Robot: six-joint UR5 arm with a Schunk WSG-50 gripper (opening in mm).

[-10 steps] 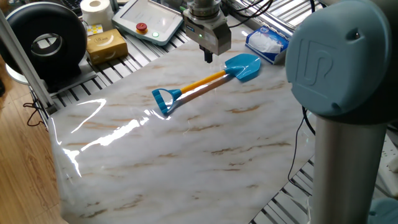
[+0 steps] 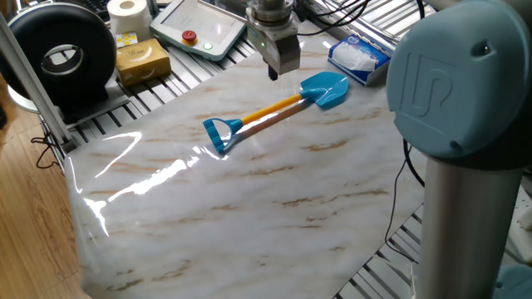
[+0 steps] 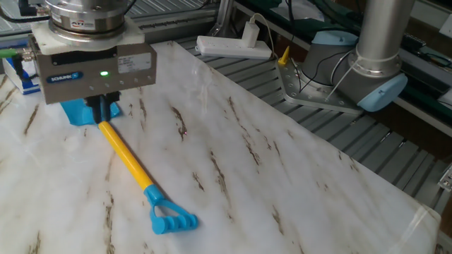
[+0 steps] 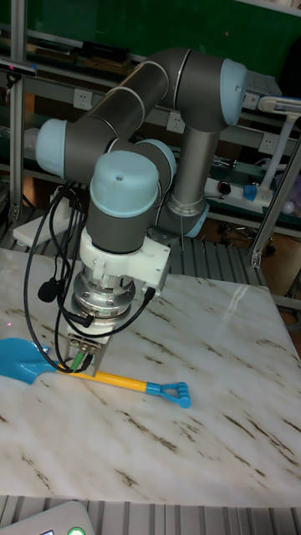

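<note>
A toy shovel with a blue blade [image 2: 325, 89], a yellow shaft [image 2: 271, 110] and a blue D-shaped handle [image 2: 220, 134] lies on the marbled sheet. My gripper [image 2: 273, 77] hangs above the sheet, on the far side of the shaft near the blade, apart from the shovel. From exterior view 2, its dark fingers [image 3: 106, 111] point down in front of the blue blade, close together. Whether they are parted is too small to tell; nothing shows held. In exterior view 3 the gripper body and cables hide the fingertips, above the yellow shaft [image 4: 120, 380].
A blue tissue pack [image 2: 358, 60] lies just beyond the blade. At the back left are a yellow box [image 2: 143, 63], a teach pendant [image 2: 198, 26] and a black ring [image 2: 58, 58]. The near part of the marbled sheet [image 2: 241, 224] is bare.
My gripper has shifted slightly left and up in exterior view 1, and its body has turned. The shovel has stayed where it was.
</note>
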